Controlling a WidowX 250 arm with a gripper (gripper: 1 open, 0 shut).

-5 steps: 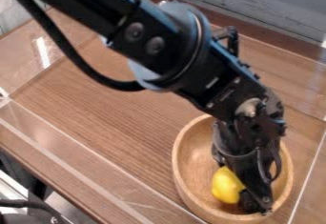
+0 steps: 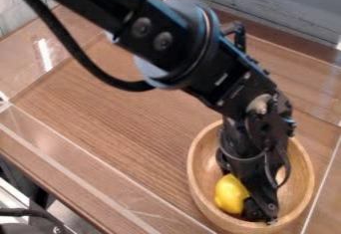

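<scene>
My gripper reaches down from the black arm into a wooden bowl at the lower right. A yellow object lies in the bowl between or against the dark fingers, partly hidden by them. Whether the fingers are closed on it is hard to tell, as they are dark and overlap.
The wooden table is clear to the left and behind the bowl. A pale wall runs along the back. Dark cables and hardware show at the lower left beyond the table's edge.
The gripper and the yellow object have shifted very slightly left within the bowl; the bowl has shifted slightly to the right.
</scene>
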